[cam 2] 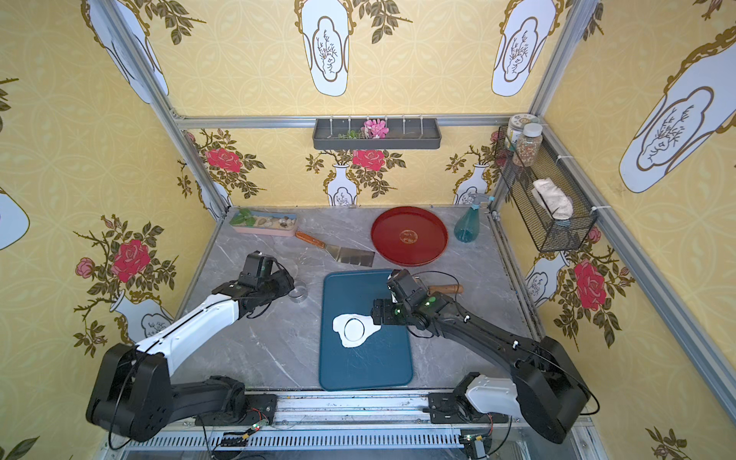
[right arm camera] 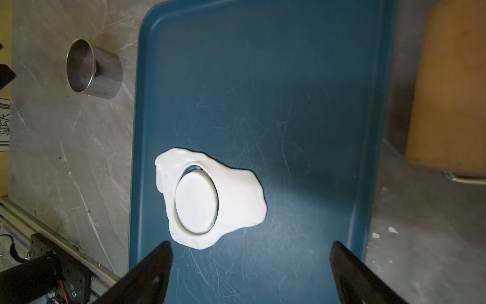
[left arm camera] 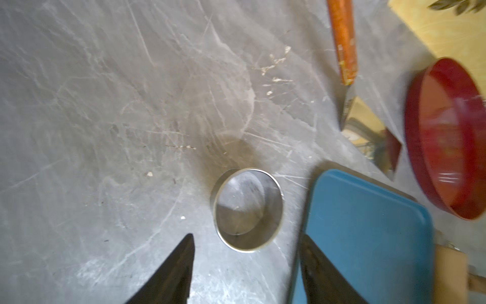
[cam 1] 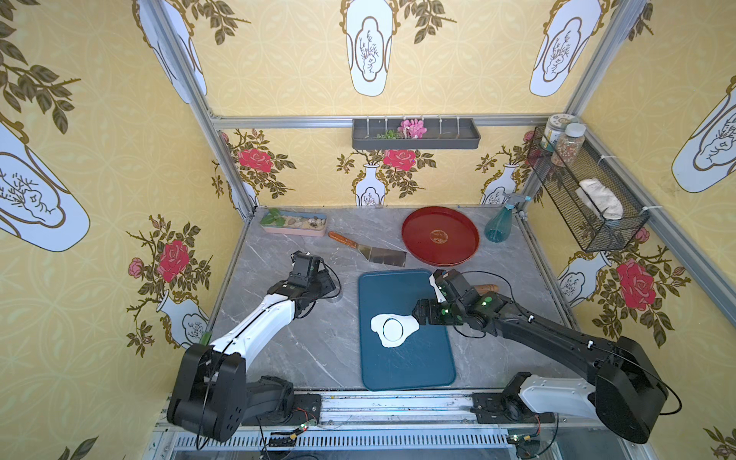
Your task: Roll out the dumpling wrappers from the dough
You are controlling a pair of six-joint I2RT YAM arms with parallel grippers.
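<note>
Flat white dough (right arm camera: 238, 195) lies on the blue board (right arm camera: 303, 101), with a round wrapper (right arm camera: 196, 201) cut out inside it and a thin gap around that disc. A metal ring cutter (left arm camera: 248, 210) stands upright on the grey counter, left of the board. Above and beside the cutter is my left gripper, its fingers apart and nothing between them. My right gripper hangs over the board's right part, open and empty, to the right of the dough. A wooden rolling pin (right arm camera: 450, 91) rests right of the board, partly hidden by the right arm in the top views.
Behind the board lie a spatula (cam 1: 381, 255) with a wooden handle and a round red tray (cam 1: 440, 235). A spray bottle (cam 1: 499, 224) stands at the back right, a planter box (cam 1: 293, 223) at the back left. The counter's front left is clear.
</note>
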